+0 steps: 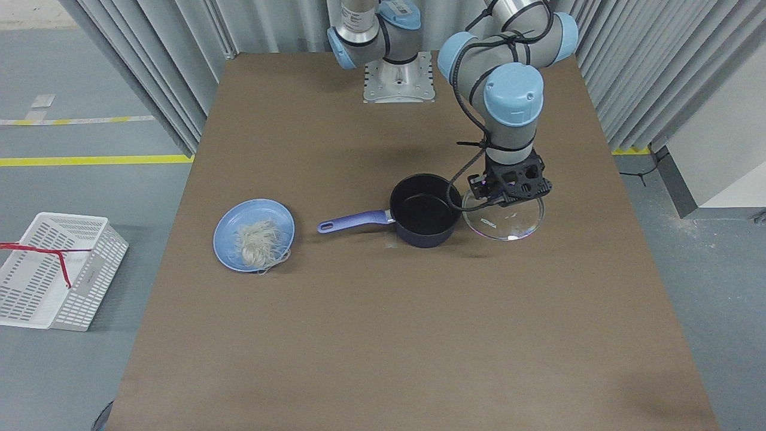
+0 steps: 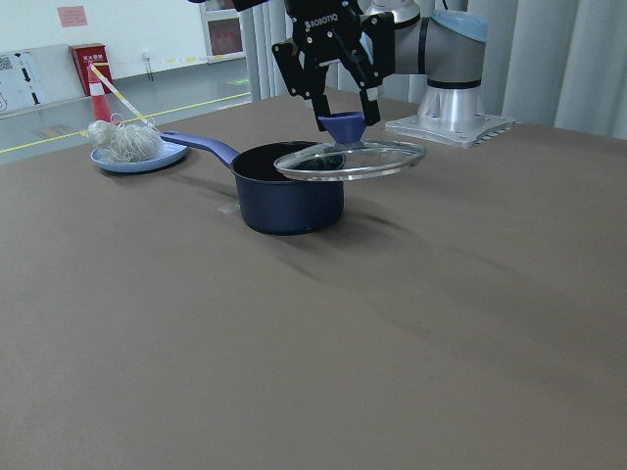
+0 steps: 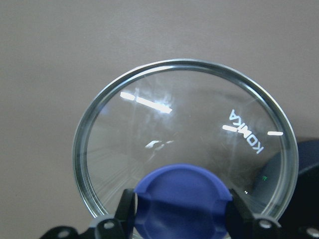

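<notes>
My gripper [image 2: 342, 105] is shut on the blue knob [image 3: 182, 199] of a clear glass lid [image 1: 506, 226], holding it in the air beside and partly over the right side of the dark pot [image 1: 423, 215], as the front view shows. The pot's inside is largely uncovered, its purple-blue handle [image 1: 352, 221] pointing left. A light blue plate [image 1: 226, 248] with a tangle of white strands [image 1: 258, 240] sits left of the pot.
The brown table [image 1: 402, 330] is clear at the front and right. My arm [image 1: 395, 79] stands on a base at the back. A white basket [image 1: 72, 301] is on the floor to the left.
</notes>
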